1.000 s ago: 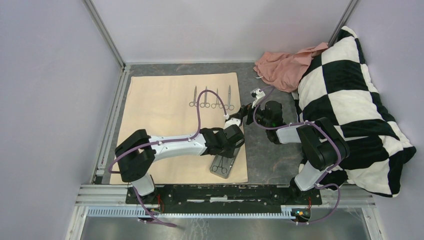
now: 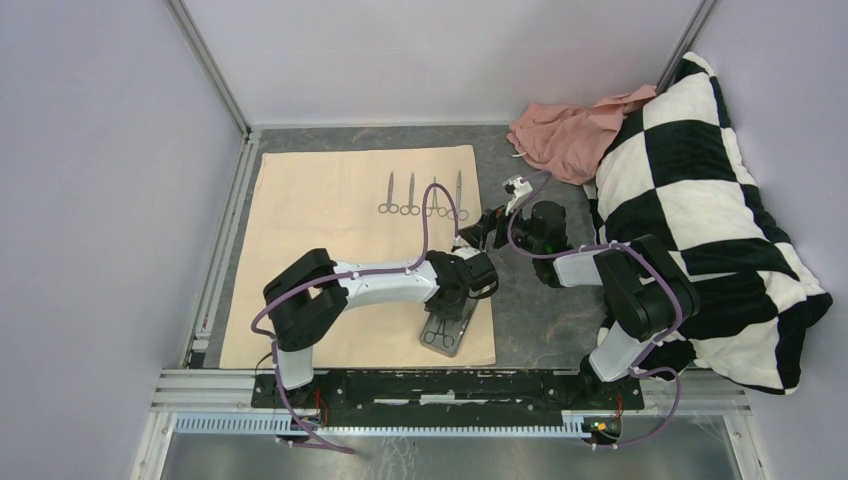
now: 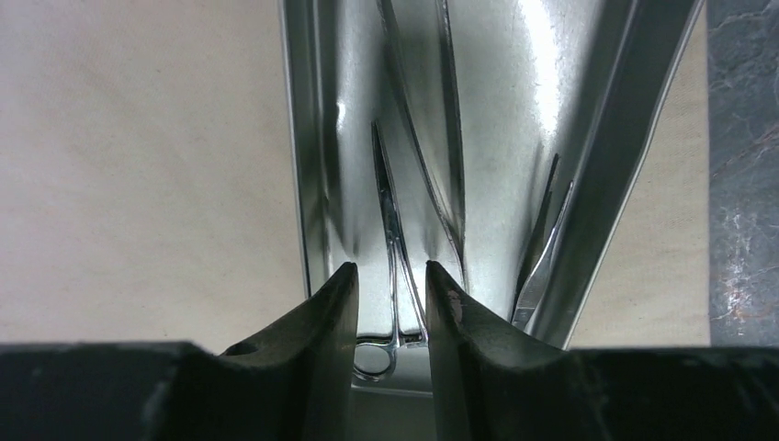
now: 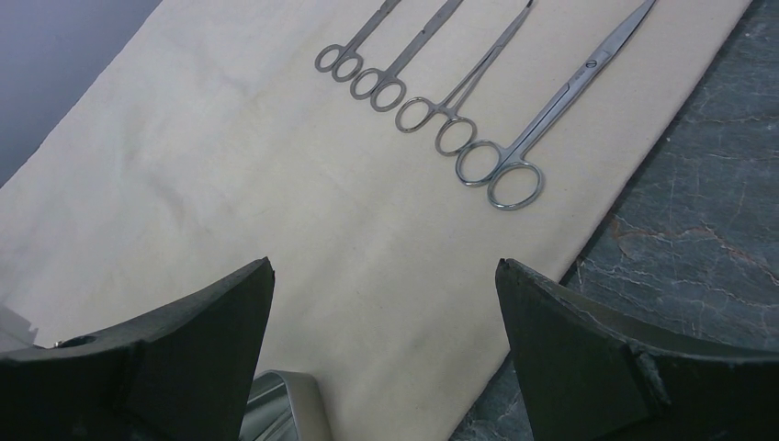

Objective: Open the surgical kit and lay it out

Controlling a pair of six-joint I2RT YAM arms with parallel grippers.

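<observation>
My left gripper hangs part open over a steel tray (image 3: 303, 184), its fingertips either side of a long ringed instrument (image 3: 390, 211); long thin tweezers (image 3: 452, 129) and shorter tweezers (image 3: 537, 276) lie beside it in the tray. Nothing visible is gripped. My right gripper is open and empty at the cloth's right edge, the tray's end just below it. Several scissors and ringed instruments, among them large scissors (image 4: 551, 119), lie in a row on the cream cloth (image 2: 330, 200).
A pink cloth (image 2: 570, 135) lies at the back right, beside a checkered cushion (image 2: 700, 180). Grey tabletop shows right of the cream cloth. The cloth's left part is clear.
My left arm has shifted right over the tray, its elbow moving right and its wrist housing now further over the tray's right side. The right arm is still.
</observation>
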